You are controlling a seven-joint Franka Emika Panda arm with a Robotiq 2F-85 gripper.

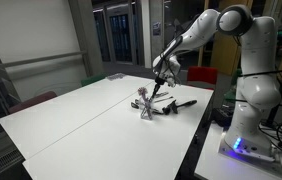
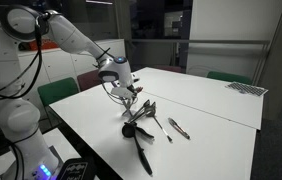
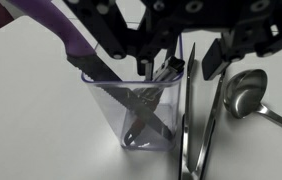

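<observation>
In the wrist view, a clear plastic container (image 3: 131,110) stands on the white table. A knife with a purple handle (image 3: 59,22) leans in it, and its blade crosses the inside. Another utensil with a dark and silver handle (image 3: 164,72) also stands in the container, its top near my fingers. My gripper hangs over the container's right rim, part open, with a gap between its dark fingers. Whether the utensil's top lies between them or just below is unclear. From exterior view 1, the gripper (image 1: 162,91) is low over the cluster of utensils.
Metal tongs (image 3: 203,125) lie right beside the container, and a steel ladle (image 3: 249,92) farther right. Exterior view 2 shows a long black utensil (image 2: 141,153) and a small tool (image 2: 179,130) on the table. The table's far half is clear.
</observation>
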